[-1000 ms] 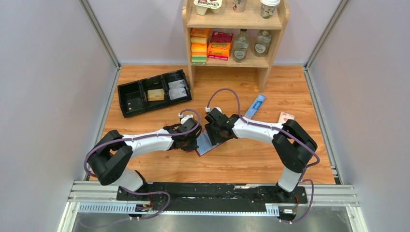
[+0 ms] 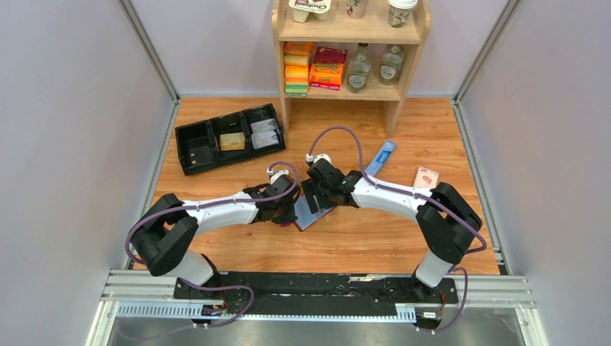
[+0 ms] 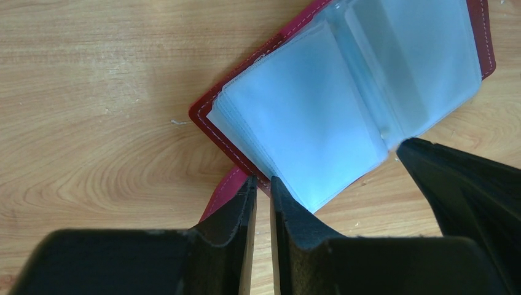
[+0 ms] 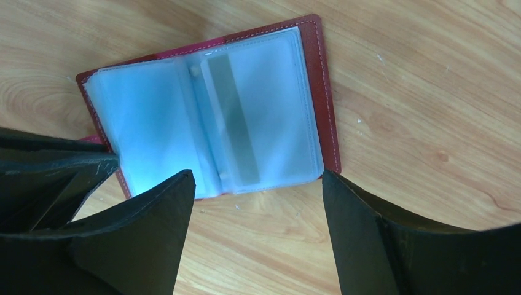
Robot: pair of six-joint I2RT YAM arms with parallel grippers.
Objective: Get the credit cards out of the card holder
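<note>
The open card holder (image 2: pixel 310 215), dark red leather with clear blue-tinted sleeves, lies on the wooden table between both grippers. In the left wrist view my left gripper is shut on the holder's lower-left edge, where a pink flap (image 3: pixel 224 189) hangs. In the right wrist view my right gripper stands open above the holder (image 4: pixel 270 117), its fingers spread either side of the right-hand sleeve's lower part. A pale strip shows inside that sleeve; whether it is a card is unclear.
A black divided tray (image 2: pixel 198 151) lies at the back left. A wooden shelf (image 2: pixel 349 32) with goods stands at the back. A blue packet (image 2: pixel 380 157) and a pink card box (image 2: pixel 426 177) lie to the right. The front of the table is clear.
My right arm has shifted slightly to the right since one second ago, its gripper still over the card holder. The left arm has shifted slightly to the right.
</note>
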